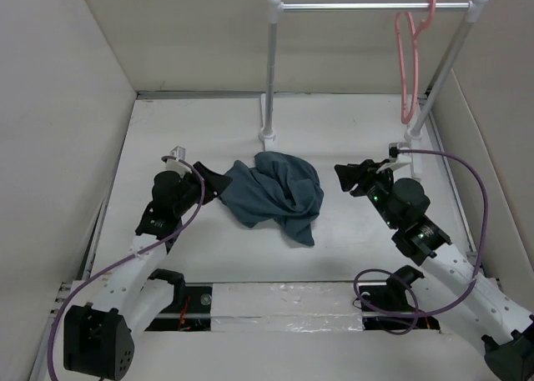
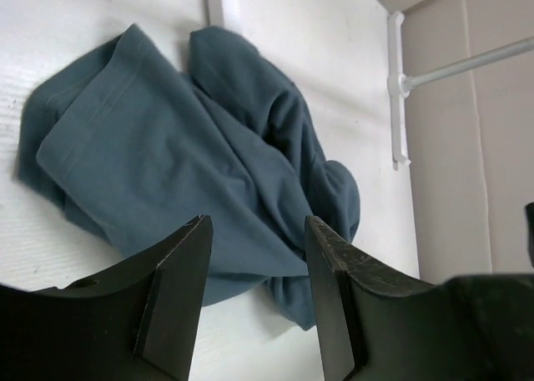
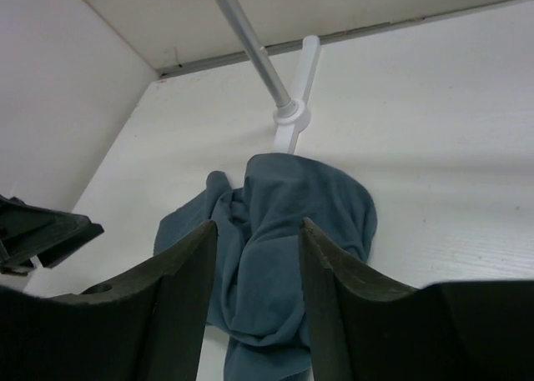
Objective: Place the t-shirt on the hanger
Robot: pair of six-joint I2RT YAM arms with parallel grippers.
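A crumpled dark teal t-shirt (image 1: 275, 193) (image 2: 175, 172) (image 3: 292, 231) lies on the white floor between my arms. One pink hanger hangs from the rail at upper right in the top view. My left gripper (image 1: 215, 179) is open over the shirt's left side, nothing held. My right gripper (image 1: 350, 177) stands apart from the shirt, to its right, with a gap between its fingertips and nothing visibly held.
A white rack has a top rail (image 1: 367, 7) on posts (image 1: 270, 72) at the back. Bare floor (image 1: 183, 118) surrounds the shirt. Walls enclose the area on the sides and back.
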